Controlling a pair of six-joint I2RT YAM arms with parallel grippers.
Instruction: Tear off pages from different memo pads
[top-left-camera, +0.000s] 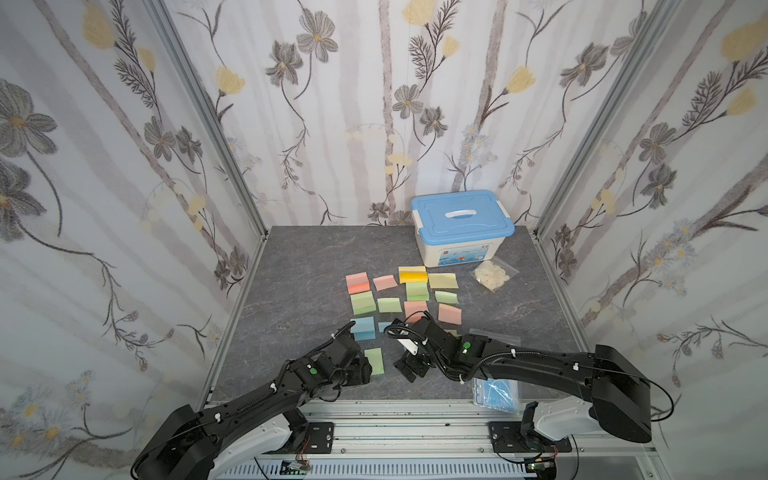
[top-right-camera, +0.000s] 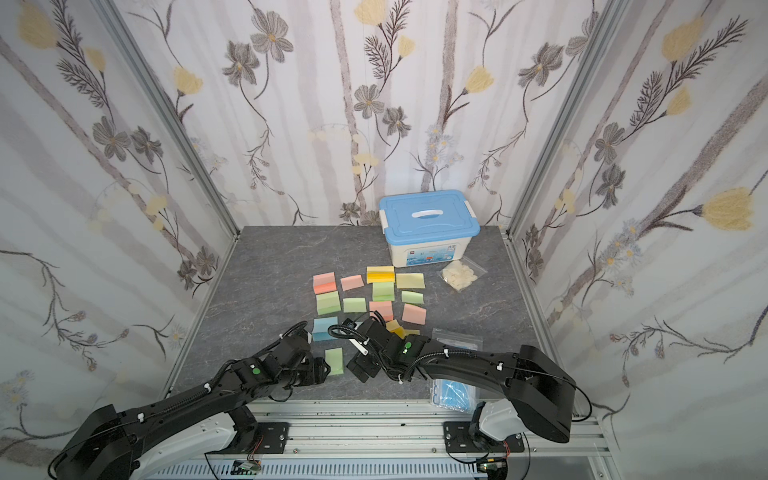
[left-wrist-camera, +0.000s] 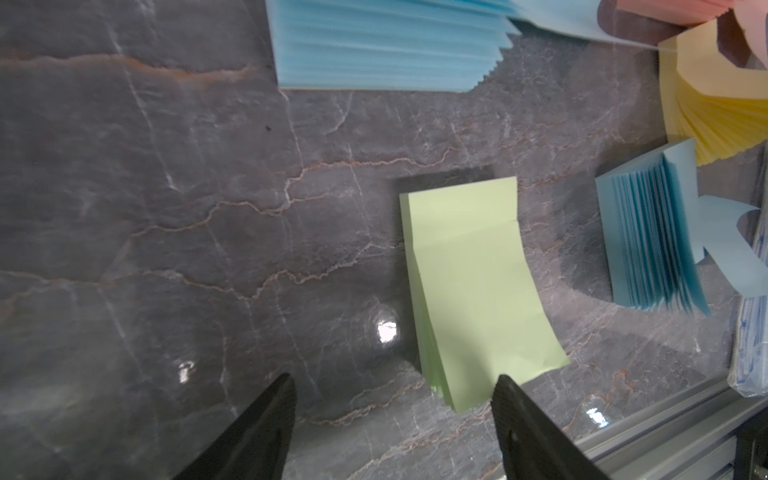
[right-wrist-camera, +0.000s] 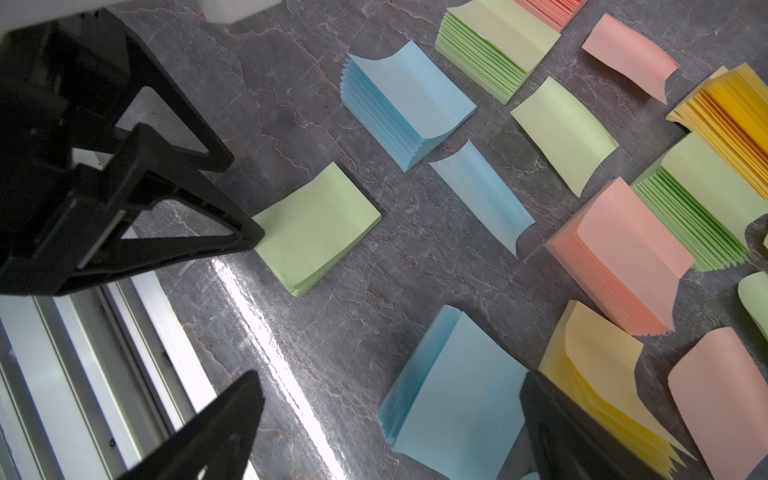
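A small light green memo pad (left-wrist-camera: 480, 280) lies near the table's front edge, its top page lifted at the lower end. Next to it hovers my left gripper, partly open; one fingertip meets the pad's lower edge in the left wrist view, but contact is unclear. In the right wrist view the same green pad (right-wrist-camera: 320, 228) shows beyond that fingertip. My right gripper stands open above a blue pad (right-wrist-camera: 460, 400), with nothing held. A second blue pad (right-wrist-camera: 404, 100) sits behind the green one, and a loose blue page (right-wrist-camera: 484, 196) lies beside it.
Several pads and loose pages, such as a pink pad (right-wrist-camera: 628, 252) and a yellow pad (right-wrist-camera: 604, 376), spread across the table's middle. A blue-lidded box (top-left-camera: 464, 228) and a bag (top-left-camera: 492, 274) stand at the back right. The table's left side is clear.
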